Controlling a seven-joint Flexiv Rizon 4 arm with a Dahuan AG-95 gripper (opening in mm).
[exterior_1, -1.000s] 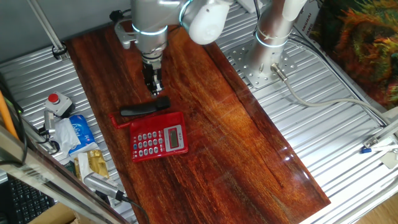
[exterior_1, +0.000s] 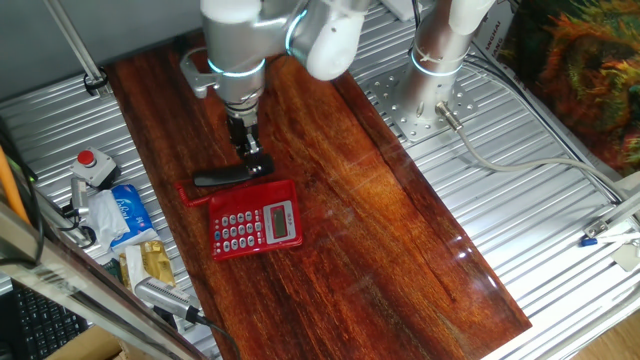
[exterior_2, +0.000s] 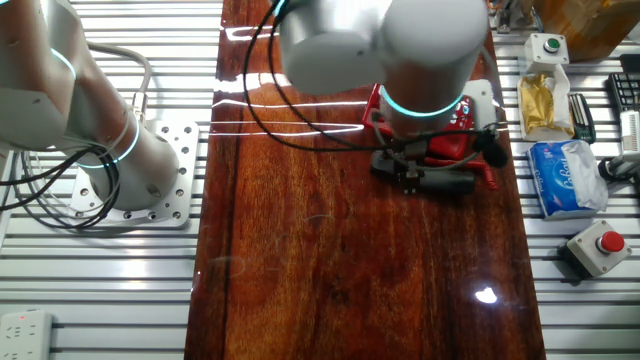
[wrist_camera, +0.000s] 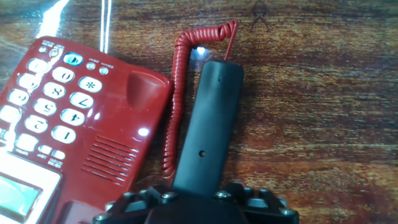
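A red desk telephone (exterior_1: 252, 224) with a keypad and small display lies on the wooden board. Its black handset (wrist_camera: 209, 118) is off the base, lying alongside it, with a coiled red cord (wrist_camera: 180, 87) between the two. In exterior view 1 my gripper (exterior_1: 254, 164) is down at the handset's right end. The wrist view shows my gripper at the near end of the handset, one finger on each side. Whether the fingers press on it is unclear there. From exterior view 2 the arm covers part of the phone (exterior_2: 462, 118).
The wooden board (exterior_1: 400, 270) is bare to the right of the phone. Past its left edge stand an emergency stop box (exterior_1: 93, 168), a blue-and-white packet (exterior_1: 130, 213) and a gold packet (exterior_1: 156, 262). The arm's base (exterior_1: 420, 100) sits beyond the right edge.
Over the last second my gripper has come down from above the handset to its right end. In the last second it has moved down to the handset. Phone and handset look unmoved.
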